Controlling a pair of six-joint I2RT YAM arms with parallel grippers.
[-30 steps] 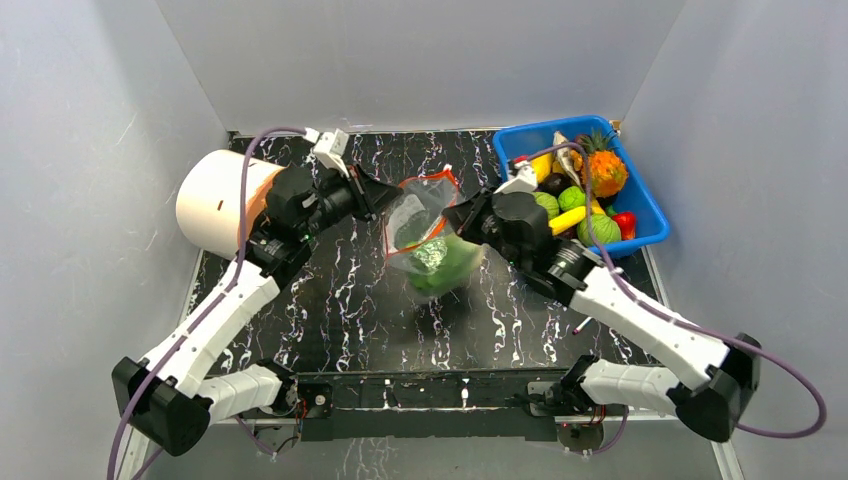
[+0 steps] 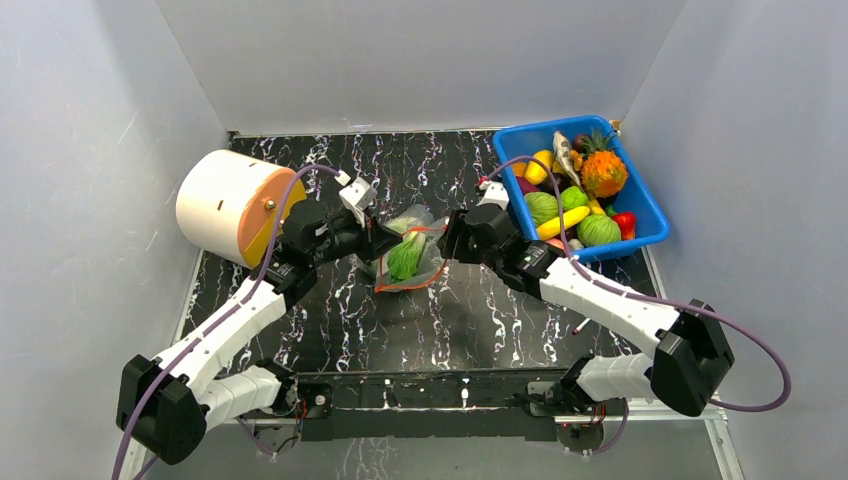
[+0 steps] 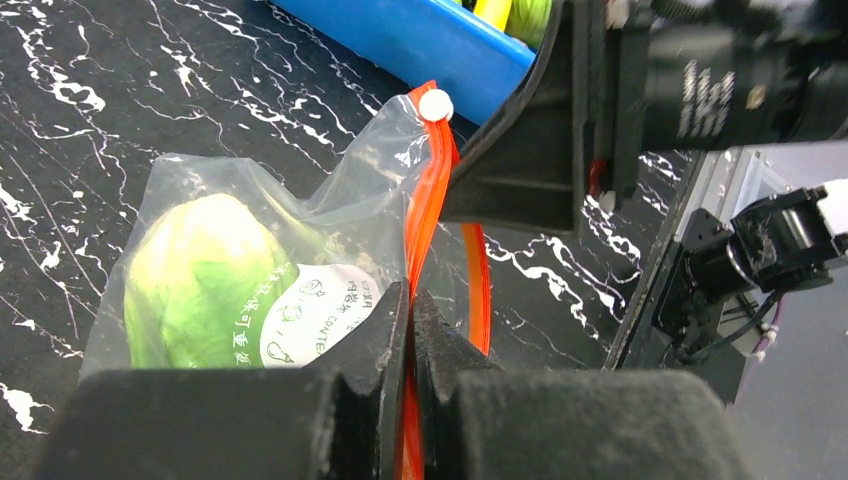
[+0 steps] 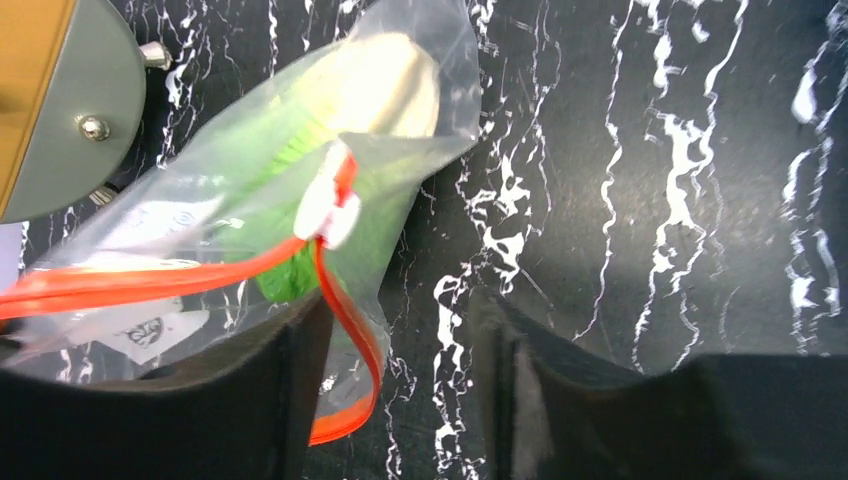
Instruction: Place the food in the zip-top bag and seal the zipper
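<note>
A clear zip-top bag (image 3: 345,215) with an orange zipper (image 3: 428,190) lies on the table between my arms, its mouth standing apart. Inside is a green-and-white cabbage (image 3: 205,270), seen through the plastic and also from above. My left gripper is shut on the bag's orange zipper edge, which runs down between its fingers. At the other end of the mouth, my right gripper stands part open. One of its fingers is close to the zipper, and no hold on the bag shows. The white zipper slider (image 4: 330,215) sits at the zipper's corner.
A blue bin (image 2: 655,225) full of toy fruit and vegetables stands at the back right. A large white and orange cylinder (image 2: 225,205) is beside my left arm. The dark marbled table (image 2: 430,335) is free in front of the bag.
The bag has come down from between both grippers to the table. My right gripper has opened and its edge of the bag is loose. The left gripper has moved slightly right and toward the front.
</note>
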